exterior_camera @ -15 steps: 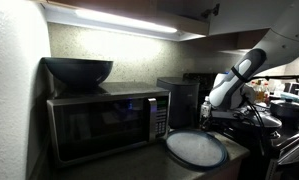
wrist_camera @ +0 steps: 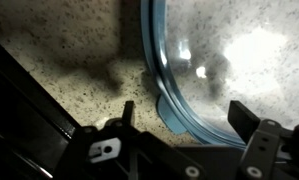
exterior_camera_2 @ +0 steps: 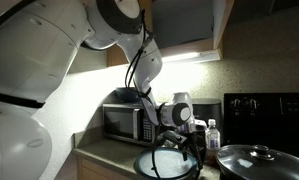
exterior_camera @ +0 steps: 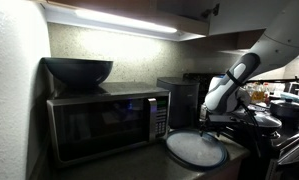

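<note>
A round, pale lid-like disc [exterior_camera: 197, 148] with a blue-grey rim lies flat on the counter in front of the microwave. In the wrist view its clear rim [wrist_camera: 167, 75] curves down through the middle, and a small pale blue tab [wrist_camera: 171, 115] sticks out from the edge. My gripper is open above that edge, one finger to each side of the tab, with nothing gripped. From the side, the gripper [exterior_camera: 211, 122] hangs over the disc's right far edge. Whether the fingertips touch anything, I cannot tell.
The microwave [exterior_camera: 109, 122] stands left of the disc, with a black bowl [exterior_camera: 79, 71] on top. Behind the disc is a dark box [exterior_camera: 177, 100]. A large lidded pan [exterior_camera_2: 261, 160] and a clear bottle [exterior_camera_2: 213, 137] are to the right.
The arm has come down slightly and shifted a little left, toward the disc's edge. The disc and the other objects have stayed in place.
</note>
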